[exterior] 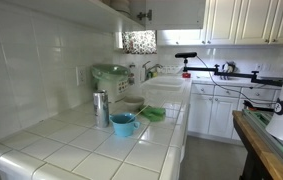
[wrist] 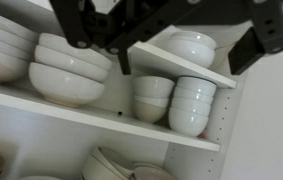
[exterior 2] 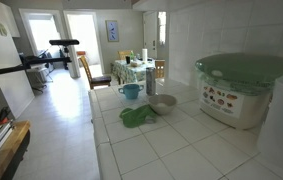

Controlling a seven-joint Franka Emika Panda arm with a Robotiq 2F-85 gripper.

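In the wrist view my gripper stands open, its dark fingers wide apart at the top of the picture. Behind it are cupboard shelves holding stacked white bowls (wrist: 69,72) and cups (wrist: 191,105); nothing shows gripped. On the tiled counter a blue cup (exterior: 124,124) has a thin stick across it. A silver canister (exterior: 101,109) stands beside the cup. Farther along lies a green cloth (exterior 2: 138,116), close to a pale bowl (exterior 2: 163,103). Neither exterior view shows the gripper.
A white basket with a green cover (exterior 2: 236,90) sits against the tiled wall. More dishes fill the lower shelf (wrist: 131,140). The near counter tiles (exterior: 66,155) are bare. An upper cabinet overhangs the counter.
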